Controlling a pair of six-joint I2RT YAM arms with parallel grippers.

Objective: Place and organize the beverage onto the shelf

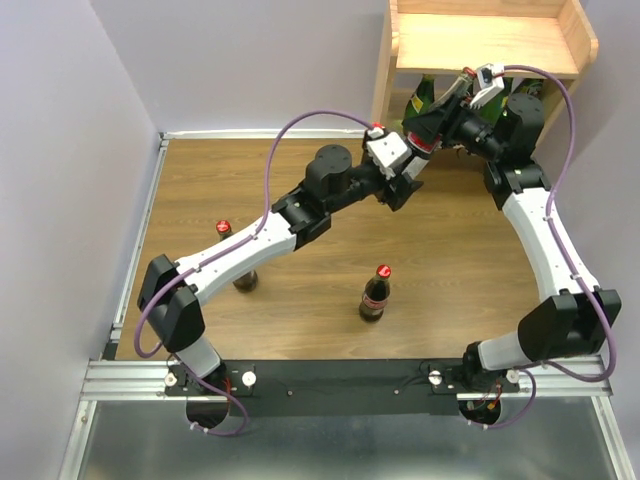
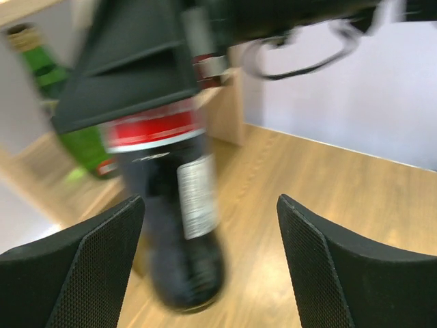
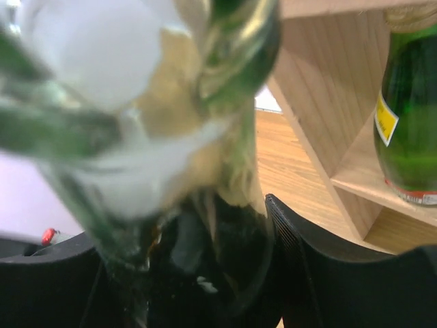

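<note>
A dark bottle with a red label (image 2: 194, 260) leans at a tilt in front of the shelf, with my right gripper (image 1: 437, 120) shut around its body. Its clear neck and cap (image 1: 467, 73) point up toward the shelf boards, and its base hangs toward my left gripper. That gripper stands open; in the left wrist view the bottle's lower end shows past its parted fingers (image 2: 92, 256), and contact cannot be told. One cola bottle (image 1: 374, 296) stands at the front of the table. Another (image 1: 242, 275) is partly hidden behind my left arm.
The wooden shelf (image 1: 480, 40) stands at the back right. Green bottles (image 3: 413, 116) occupy its lower level, one of them (image 1: 420, 97) close beside my right gripper. Bare table (image 1: 230, 170) lies at the left and centre.
</note>
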